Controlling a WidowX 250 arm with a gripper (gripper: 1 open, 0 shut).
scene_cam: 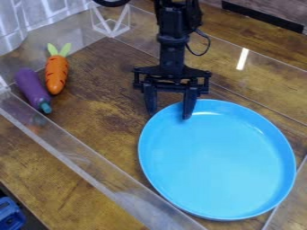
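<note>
My black gripper (168,102) hangs at the upper middle, low over the wooden surface at the back rim of a large blue plate (216,162), its two fingers apart. Whether anything lies between them is too dark to tell. At the left, an orange carrot (57,74) with a green top and a purple eggplant (31,88) lie on the wood, away from the gripper.
Clear plastic edges (84,154) run along the left and front. A blue object (9,216) is cut off at the lower left corner. Bare wood (96,112) lies left of the plate and behind it to the right.
</note>
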